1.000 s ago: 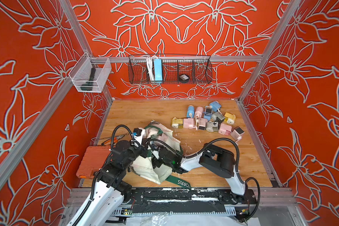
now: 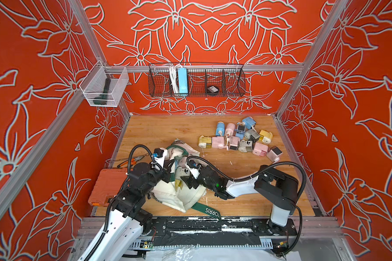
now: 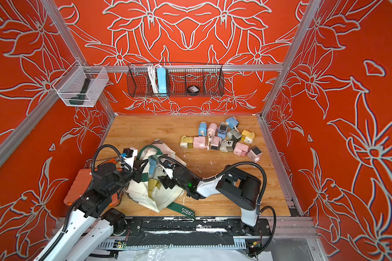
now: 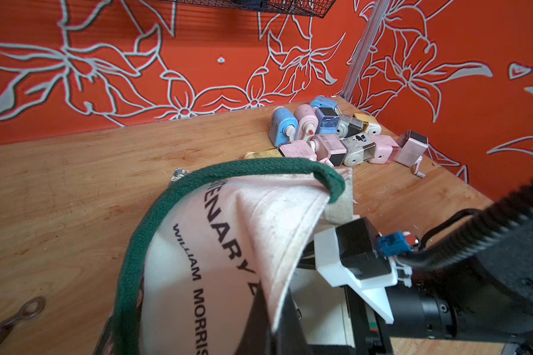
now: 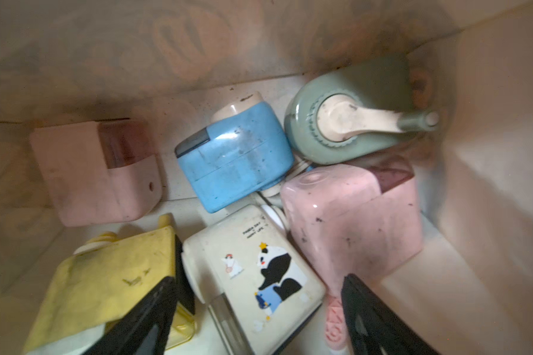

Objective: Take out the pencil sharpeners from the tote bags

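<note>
The cream tote bag (image 2: 174, 203) with green handles lies open at the table's middle-left. At its raised edge, in the left wrist view, my left gripper is shut with the cloth between its fingers. My right gripper stands open over the bag's mouth, nothing held. Inside the bag, the right wrist view shows a white panda-print sharpener (image 5: 254, 272) between and beyond the fingertips. Around it lie a yellow sharpener (image 5: 109, 284), a blue one (image 5: 237, 153), a green one (image 5: 373, 88) with a crank, and two pink ones, left (image 5: 77, 171) and right (image 5: 349, 224).
Several sharpeners (image 2: 233, 142) stand grouped on the table at the back right. An orange case (image 2: 106, 187) and pliers (image 2: 132, 161) lie to the left. A wire basket (image 2: 196, 82) hangs on the back wall. Bare wood lies behind the bag.
My right gripper has shifted right and back from over the bag, uncovering more sharpeners in its mouth. The left arm and the bag's held edge stay in place.
</note>
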